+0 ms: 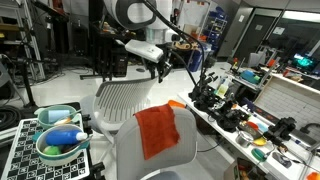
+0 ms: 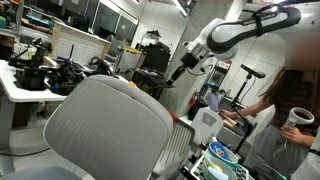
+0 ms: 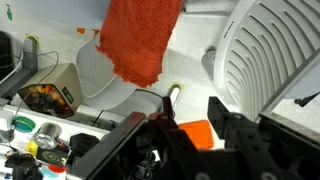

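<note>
High above the chairs hangs my gripper (image 1: 162, 72), open, with nothing between its fingers. An orange-red cloth (image 1: 157, 130) is draped over the backrest of a grey chair (image 1: 180, 150), below the gripper. From the wrist view, the cloth (image 3: 140, 38) lies toward the top, apart from the dark fingers (image 3: 220, 112) at the bottom. A second, pale chair with a slotted back (image 1: 122, 97) stands behind the grey one; its slotted back (image 3: 270, 50) fills the right of the wrist view.
Bowls with several coloured items (image 1: 62, 138) stand on a black rack at the left. A white table (image 1: 290, 102) crowded with dark devices and tools runs along the right. An orange object (image 3: 197, 134) lies below the gripper. In exterior view 2, a hand holds a white controller with a ring (image 2: 297, 120).
</note>
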